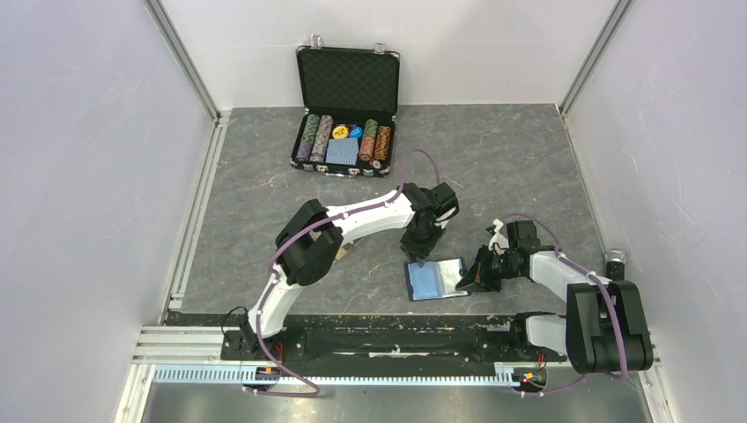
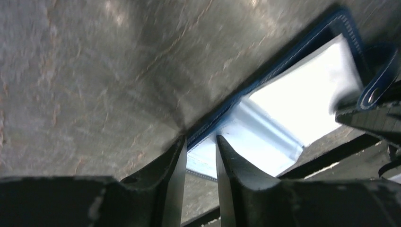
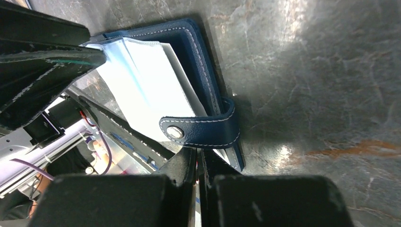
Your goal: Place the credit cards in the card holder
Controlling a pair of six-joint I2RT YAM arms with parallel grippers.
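The dark-blue card holder (image 1: 425, 283) lies open on the table near the front edge, showing pale clear sleeves. My left gripper is over its left end, fingers parted, with the holder's edge (image 2: 215, 124) seen in and beyond the gap. Whether those fingertips touch it is unclear. In the right wrist view my right gripper is shut, its tips at the snap strap (image 3: 201, 130); I see nothing clearly pinched between them. A tan item (image 1: 343, 252), mostly covered by the left arm, could be cards, but I cannot tell.
An open black case (image 1: 345, 167) of poker chips and playing cards stands at the back. Grey tabletop (image 1: 506, 154) is clear at the back right. A dark bar (image 1: 396, 340) runs along the front, close to the holder.
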